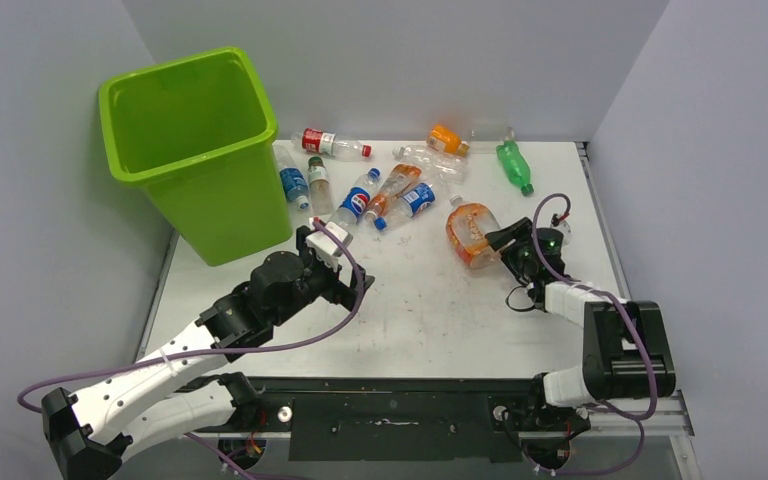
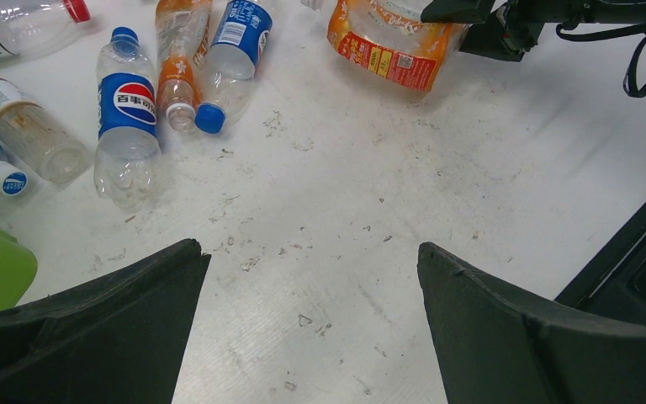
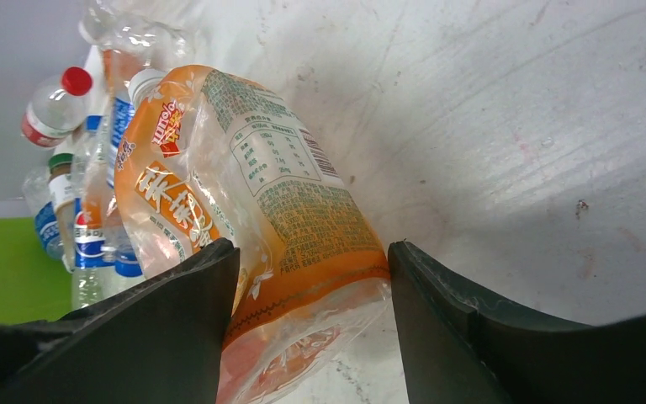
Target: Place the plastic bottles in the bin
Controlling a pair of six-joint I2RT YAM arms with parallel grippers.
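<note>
An orange-labelled clear bottle point(image 1: 471, 235), large and dented, lies right of the table's middle. In the right wrist view its lower end sits between the fingers of my right gripper, which look close against its sides; whether they grip it is unclear. My left gripper is open above bare table, with nothing between its fingers. The green bin point(image 1: 190, 150) stands at the back left. Near it lie a Pepsi bottle point(image 2: 128, 109), a blue-labelled bottle point(image 1: 418, 200), an orange slim bottle point(image 1: 393, 190) and a red-capped bottle point(image 1: 330, 145).
A green bottle point(image 1: 513, 162) and an orange bottle point(image 1: 447, 139) lie along the back edge. A clear bottle point(image 1: 430, 161) lies between the groups. The front middle of the table point(image 1: 430, 320) is bare. Purple cables loop over both arms.
</note>
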